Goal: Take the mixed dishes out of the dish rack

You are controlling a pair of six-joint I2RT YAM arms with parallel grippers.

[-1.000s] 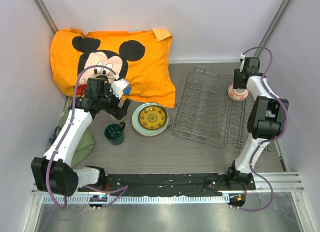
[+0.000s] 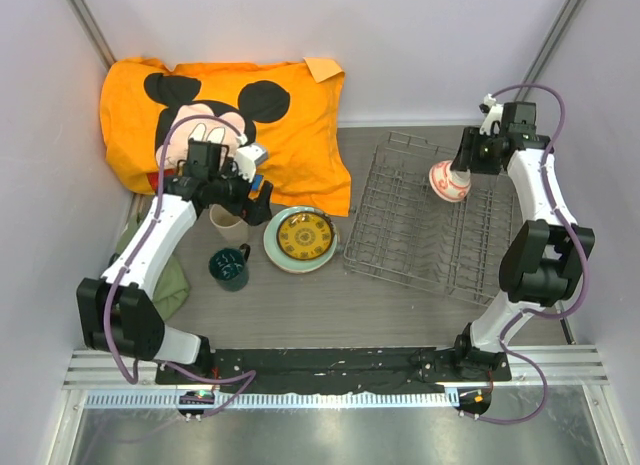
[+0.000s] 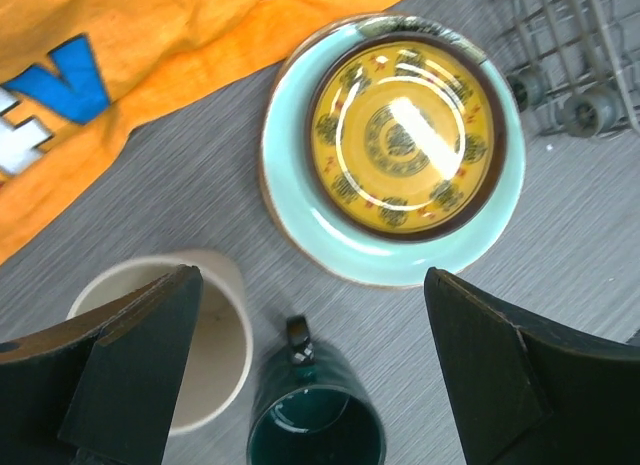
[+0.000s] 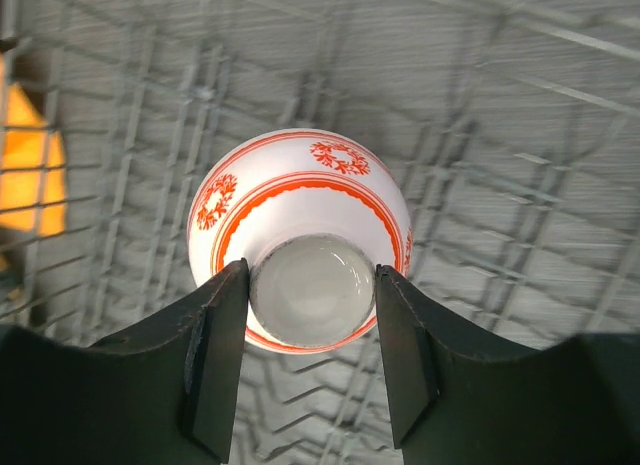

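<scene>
An upside-down white bowl with red patterns (image 2: 450, 182) is over the right part of the dish rack (image 2: 395, 225), tilted in the top view. My right gripper has its fingertips against both sides of the bowl's round foot. Whether the bowl's rim still touches the wires is hard to tell. On the left, my left gripper is open and empty above the counter. Below it are a beige cup (image 3: 225, 325) and a dark green mug (image 3: 318, 410). A yellow patterned plate (image 3: 400, 135) lies on a light blue plate (image 3: 290, 185).
An orange cartoon cloth (image 2: 290, 165) covers the back left, its edge close to the stacked plates. A green cloth (image 2: 170, 285) lies by the left arm. Bare counter (image 2: 300, 320) stretches in front of the plates. No other dish shows in the rack.
The bowl has moved left in the top view and tilted, with my right gripper at its foot. My left gripper has shifted slightly right and toward the back, uncovering more of the beige cup.
</scene>
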